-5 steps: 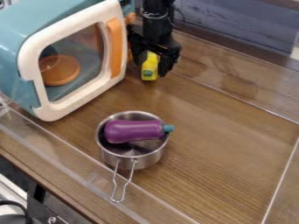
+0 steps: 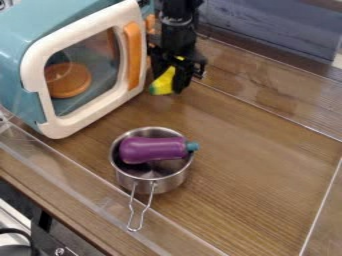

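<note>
My black gripper (image 2: 175, 62) is at the top centre, beside the toy microwave's door, shut on a yellow object (image 2: 163, 84), perhaps a banana, which is partly hidden by the fingers. The object is low, near the wooden surface just right of the door.
A light blue toy microwave (image 2: 26, 36) with an orange plate (image 2: 67, 78) inside fills the upper left. A steel pot (image 2: 139, 180) holding a purple eggplant or bottle (image 2: 152, 148) is at the lower centre. The right side of the wooden surface (image 2: 262, 170) is clear.
The yellow object has shifted and turned under my gripper, its green-tipped lower end now further left, and more of it is visible.
</note>
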